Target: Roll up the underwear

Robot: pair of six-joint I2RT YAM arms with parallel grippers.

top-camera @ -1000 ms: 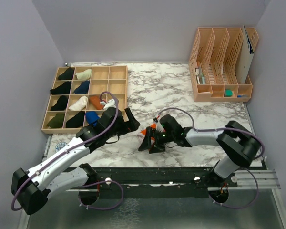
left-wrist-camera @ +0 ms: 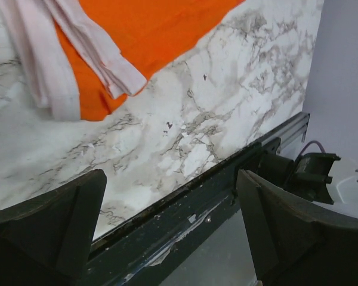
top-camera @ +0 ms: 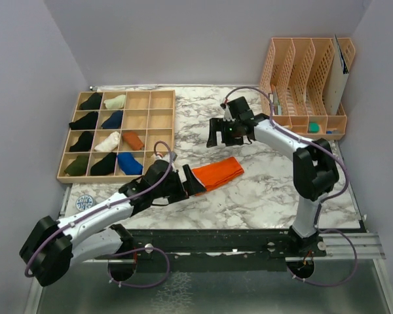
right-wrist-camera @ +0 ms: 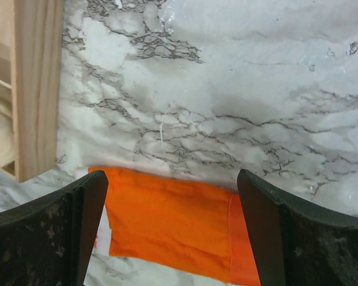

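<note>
The orange underwear (top-camera: 219,173) lies as a folded flat strip on the marble table, running from lower left to upper right. Its pale waistband (left-wrist-camera: 98,50) shows at the left end, where the cloth is doubled over. Close to that end, my left gripper (top-camera: 194,179) stands open; only bare table shows between its fingers in the left wrist view. My right gripper (top-camera: 218,131) is open too, above the table on the far side of the cloth. In the right wrist view the orange fabric (right-wrist-camera: 167,217) spreads below, partly covered by the right finger.
A wooden compartment box (top-camera: 160,103) on the left holds several rolled dark, white, orange and blue garments; some cells are empty. At the back right stands an orange rack (top-camera: 290,122). The table's right side and centre back are clear.
My right gripper has moved up and back, away from the cloth. The left gripper has come down and right to the cloth's left end. More of the orange underwear is visible now.
</note>
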